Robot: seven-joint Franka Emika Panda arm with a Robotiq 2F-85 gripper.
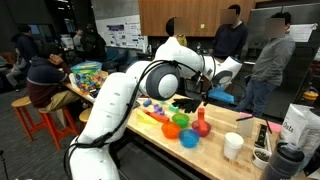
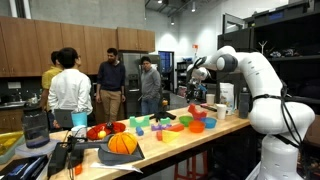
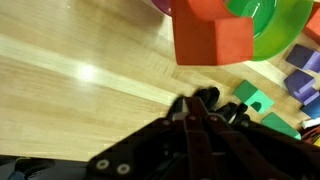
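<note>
My gripper is shut, with nothing showing between its dark fingers. It hangs over the wooden table (image 3: 90, 115); in exterior view 1 the gripper (image 1: 190, 104) is small and partly lost against the dark background. A tall orange-red block (image 3: 212, 40) stands just beyond the fingertips in the wrist view, apart from them. The same red piece (image 1: 201, 115) rises by a red bowl (image 1: 201, 129) in exterior view 1. A green bowl (image 3: 283, 28) lies to its right, partly covered by the block.
Green blocks (image 3: 253, 96) and purple blocks (image 3: 300, 84) lie right of the fingers. A blue bowl (image 1: 189, 138), an orange bowl (image 1: 181, 119) and a white cup (image 1: 233, 146) stand nearby. An orange ball (image 2: 123, 144) sits at the table's other end. People stand behind the table.
</note>
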